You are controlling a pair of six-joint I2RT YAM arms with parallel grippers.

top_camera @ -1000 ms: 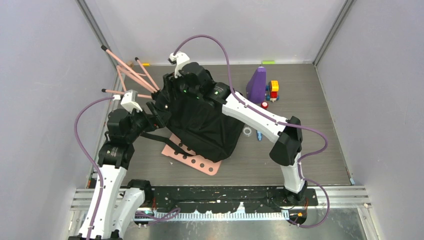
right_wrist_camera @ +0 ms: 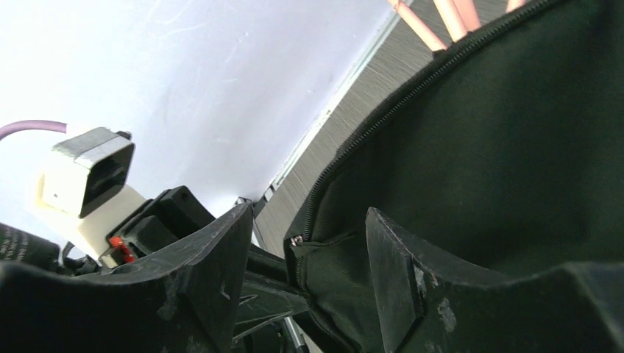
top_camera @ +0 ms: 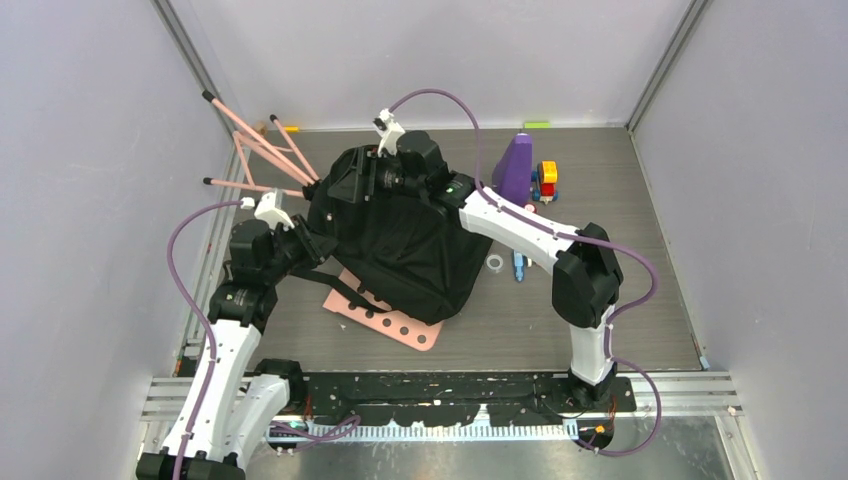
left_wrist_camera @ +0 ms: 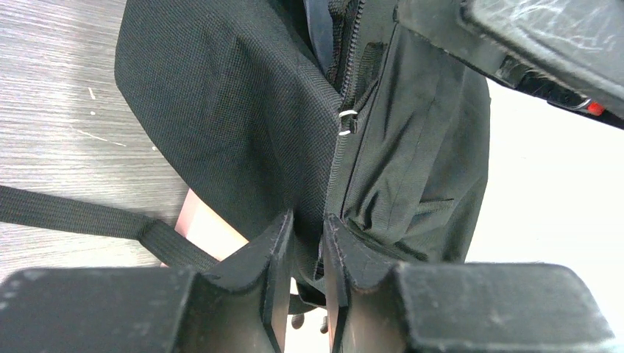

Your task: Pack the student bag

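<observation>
A black bag lies in the middle of the table, its zipper running along an edge with a pull tab. My left gripper is at the bag's left edge; in the left wrist view its fingers are close together over the zipper edge, and whether they pinch fabric is unclear. My right gripper hangs over the bag's upper part, open, its fingers apart above the fabric near the pull tab.
Pink rods lie at the back left, and a perforated pink board under the bag's front. A purple object, a toy vehicle, a tape roll and small items stand to the right. Walls enclose three sides.
My left gripper has moved slightly right and down. My right gripper went a little to the right over the bag. The bag looks nearly unchanged.
</observation>
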